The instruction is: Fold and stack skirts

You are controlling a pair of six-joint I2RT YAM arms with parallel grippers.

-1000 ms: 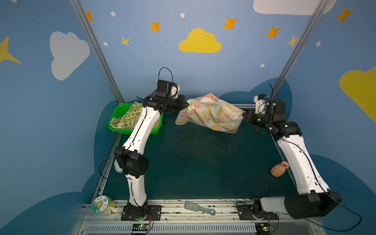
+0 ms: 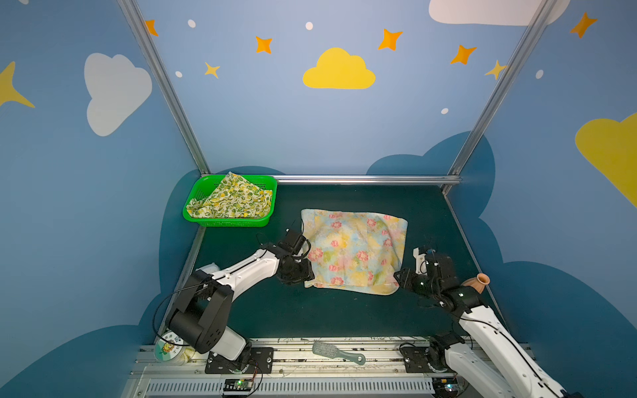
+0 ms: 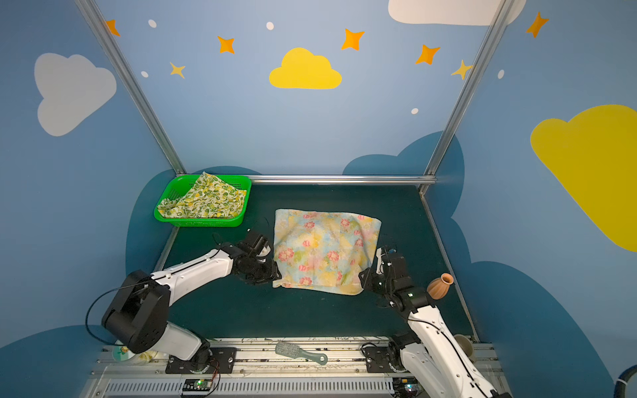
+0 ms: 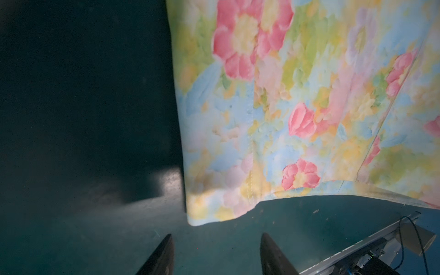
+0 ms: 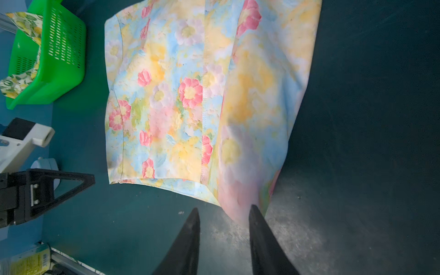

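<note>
A pastel floral skirt (image 2: 355, 252) lies spread roughly flat on the dark table, its near right part rumpled. At its near left corner, my left gripper stands open; in the left wrist view the cloth corner ends short of the fingertips. My right gripper is by the near right corner, its fingers parted. The skirt's tip reaches close to the right fingertips in the right wrist view, and whether it touches them is hard to tell. Another skirt, with a yellow-green lemon print (image 2: 235, 197), lies bunched in the green basket (image 2: 229, 223).
A terracotta vase (image 3: 440, 286) stands at the right side of the table. A grey brush (image 2: 338, 353) lies on the front rail. Dark table in front of the floral skirt is clear.
Over the last second both arms came from the back toward the front, bringing the floral skirt down from the air onto the table. Over the last second the left gripper has come down and freed the corner.
</note>
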